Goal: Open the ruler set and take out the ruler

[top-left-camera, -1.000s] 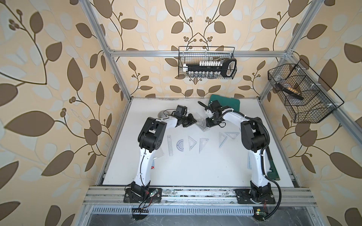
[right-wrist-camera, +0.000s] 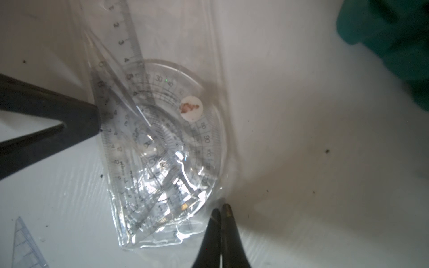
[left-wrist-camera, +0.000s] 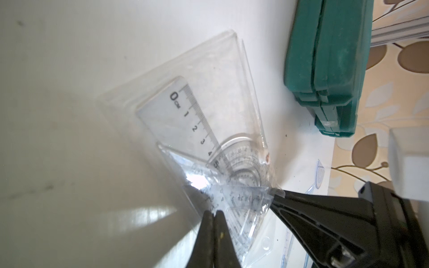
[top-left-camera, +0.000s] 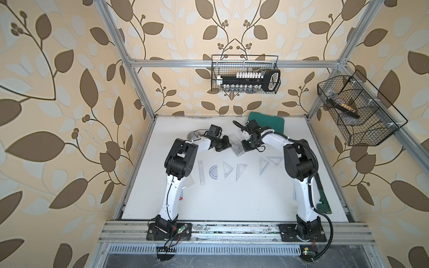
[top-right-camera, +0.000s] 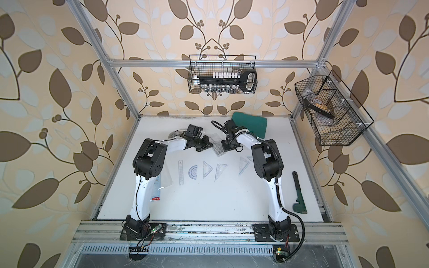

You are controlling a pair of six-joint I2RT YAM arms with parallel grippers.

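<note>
The ruler set is a clear plastic pouch on the white table. Through the film show a ruler, a protractor and other clear drawing pieces. My left gripper is shut with nothing between its fingers, close to the pouch's left long side. On the opposite side, my right gripper is shut with its tips at the pouch's lower right edge. In the left wrist view the film reaches up to the right fingertips; no fold is pinched there.
A green case stands behind the right gripper. Several clear rulers, triangles and a protractor lie in front of the pouch. A green tool lies at the far right. The front middle of the table is otherwise bare.
My right gripper has shifted slightly to the left along the pouch's side. Its fingers closed at the edge of the pouch but caught none of the plastic film. The left gripper has drifted only a little to the left. Both remain beside the pouch.
</note>
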